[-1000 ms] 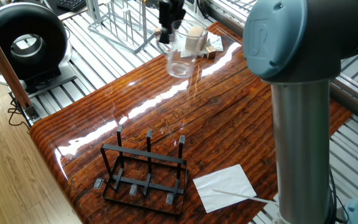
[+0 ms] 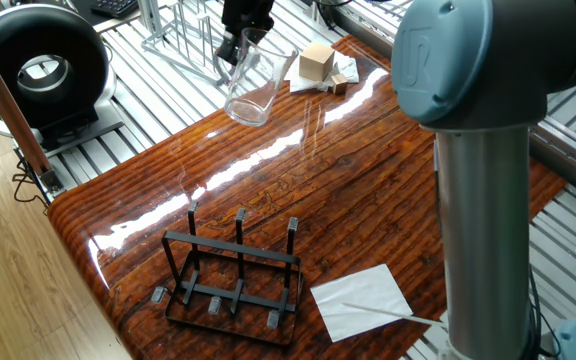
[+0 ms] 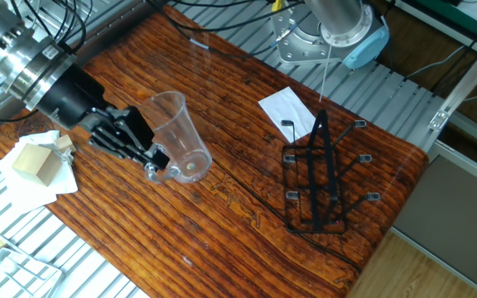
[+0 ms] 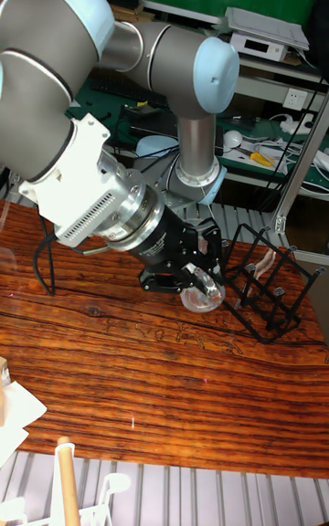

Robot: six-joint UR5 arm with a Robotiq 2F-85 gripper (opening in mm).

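Note:
A clear cup with a handle (image 3: 178, 136) hangs above the wooden table (image 3: 230, 240). At the handle, my black gripper (image 3: 159, 162) is shut on the cup. The same cup (image 2: 255, 90) shows tilted in exterior view 1, with the gripper (image 2: 232, 50) at its upper left, partly cut off by the frame top. In exterior view 3 the fingers hide much of the cup (image 4: 203, 298); its round end shows below the gripper (image 4: 206, 278). A black wire rack (image 2: 236, 292) with upright prongs stands on the table, apart from the cup.
Beside the rack lies a white paper sheet (image 2: 361, 302) with a thin pale stick across it. Wooden blocks (image 3: 37, 164) rest on white paper at another edge. Bare tabletop separates cup and rack. A white wire rack (image 3: 11, 269) stands off the table.
In exterior view 1 the gripper and cup have moved left, and the cup has gone from nearly upright to tilted. The black rack and paper have stayed put.

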